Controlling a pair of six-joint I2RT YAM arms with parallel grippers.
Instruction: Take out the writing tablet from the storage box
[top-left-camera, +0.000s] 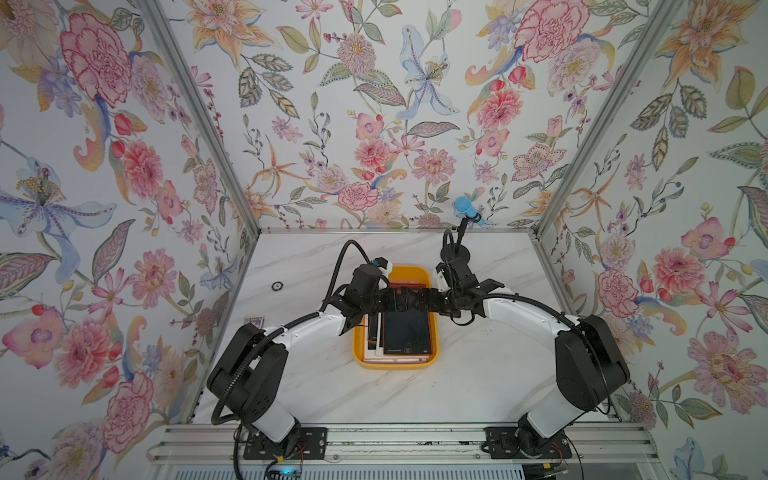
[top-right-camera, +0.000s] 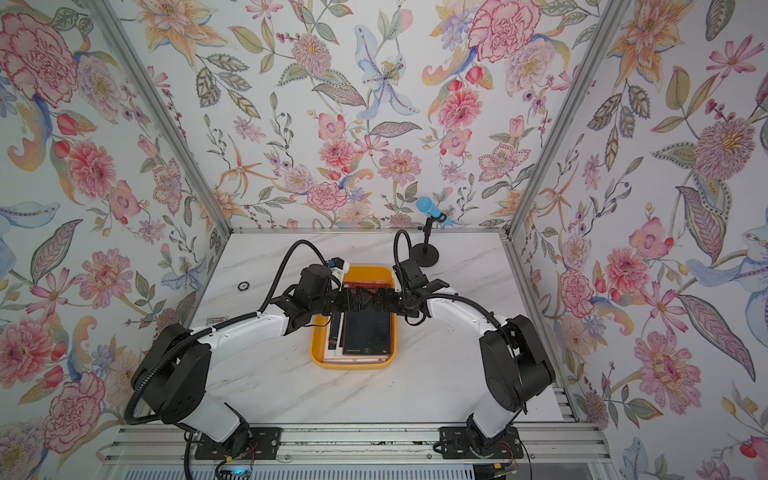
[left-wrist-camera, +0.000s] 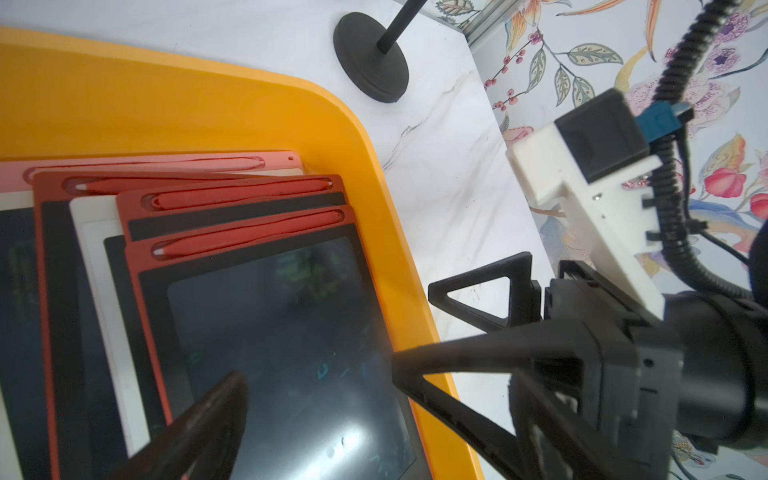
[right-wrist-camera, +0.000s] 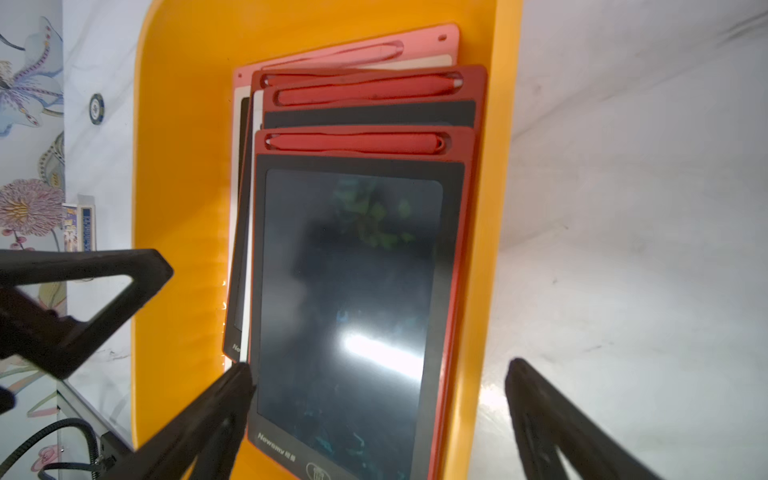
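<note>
The orange storage box (top-left-camera: 359, 360) stands mid-table, holding a stack of writing tablets with red, pink and white frames. The top tablet (right-wrist-camera: 352, 296) has a red top strip holding a red stylus and a dark screen. In the top views my left gripper (top-left-camera: 397, 300) and my right gripper (top-left-camera: 428, 301) hang close together over the upper part of the stack. In each wrist view the blurred fingers stand wide apart with nothing held between them; both grippers are open. The right wrist view shows the box's right rim between its fingers.
A microphone on a black stand (left-wrist-camera: 370, 60) is behind the box at the right. A small black ring (top-left-camera: 277, 286) and a small card (right-wrist-camera: 78, 228) lie on the left. The marble table is clear at the right side and in front.
</note>
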